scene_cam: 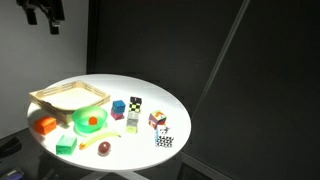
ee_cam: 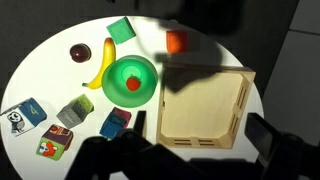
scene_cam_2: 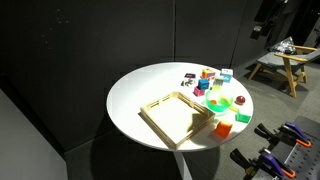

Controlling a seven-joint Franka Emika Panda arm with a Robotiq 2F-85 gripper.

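High above the round white table (scene_cam: pixel 150 95), my gripper (scene_cam: pixel 43 23) hangs open and empty at the upper left of exterior view 1. Its two dark fingers frame the shallow wooden tray (ee_cam: pixel 205 70) in the wrist view, well clear of it. The tray looks empty. Beside it sits a green bowl (ee_cam: pixel 117 92) holding a small red-orange round thing (ee_cam: pixel 133 84). An orange block (ee_cam: pixel 177 41) lies just off the tray's edge. A yellow banana (ee_cam: pixel 103 62), a green block (ee_cam: pixel 121 30) and a dark red ball (ee_cam: pixel 80 52) lie around the bowl.
Several patterned blocks stand across the table: a blue one (ee_cam: pixel 115 123), a grey-green one (ee_cam: pixel 74 111), a red one (ee_cam: pixel 55 141) and one with an animal picture (ee_cam: pixel 22 118). A wooden chair (scene_cam_2: pixel 285 62) stands beyond the table. In exterior view 2, the table's left side is bare.
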